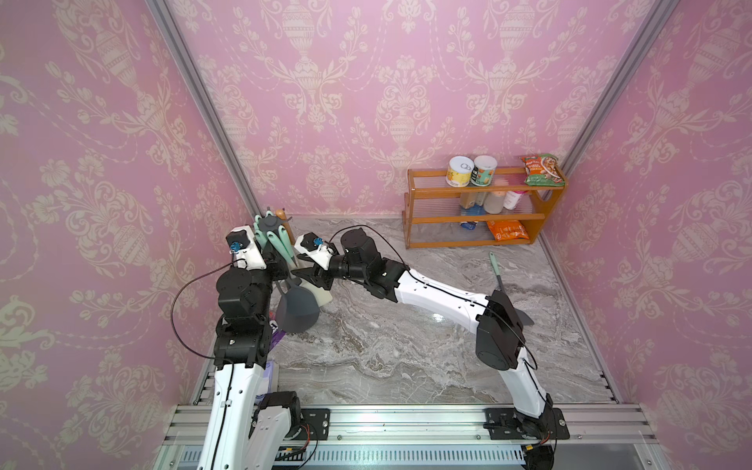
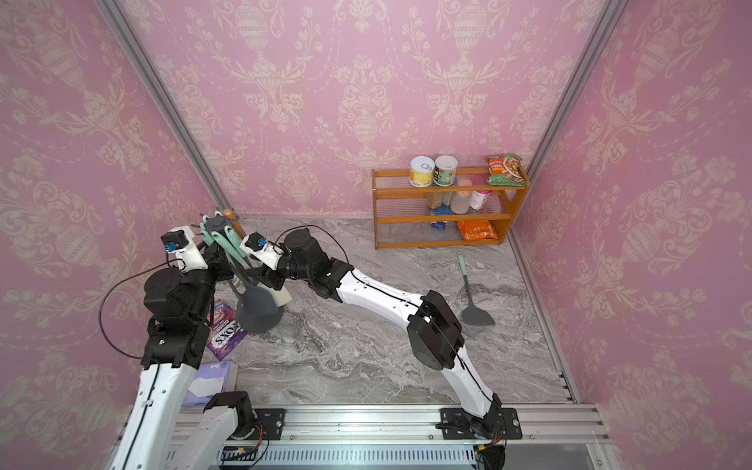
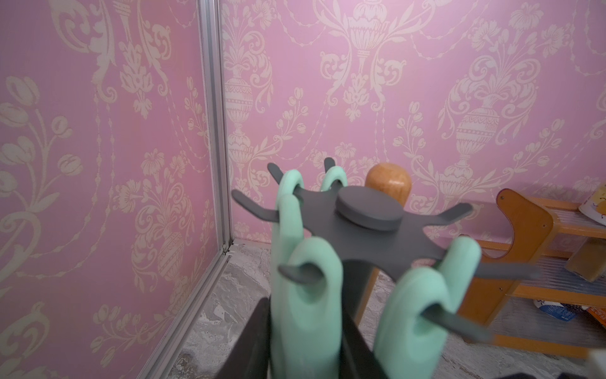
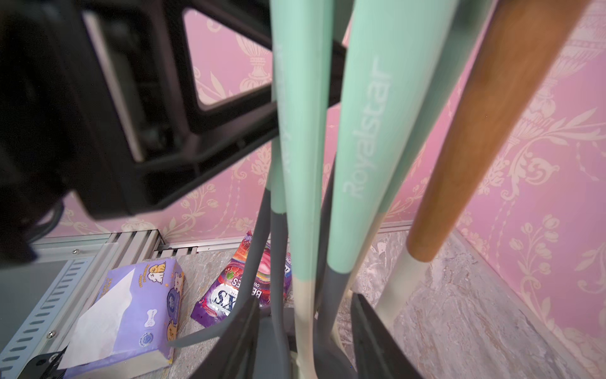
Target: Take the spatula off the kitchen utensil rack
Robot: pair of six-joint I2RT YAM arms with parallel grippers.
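On the left stands the utensil rack, its grey top hub (image 3: 369,208) hung with green-handled utensils. A broad dark grey blade (image 1: 297,311) hangs low on its front side. In the left wrist view my left gripper has one finger on each side of a green handle (image 3: 307,297), very close to it; whether they press on it is unclear. My right gripper points at the rack from the right, fingers apart, with several handles and shafts in line between them. A grey spatula (image 2: 477,315) with a green handle lies on the counter at right.
A wooden shelf (image 1: 423,192) with cans and packets stands at the back right. A purple snack bag (image 2: 225,329) and a tissue pack (image 4: 129,309) lie left. A wooden-handled utensil (image 4: 479,139) hangs beside the green ones. The middle counter (image 1: 391,352) is clear.
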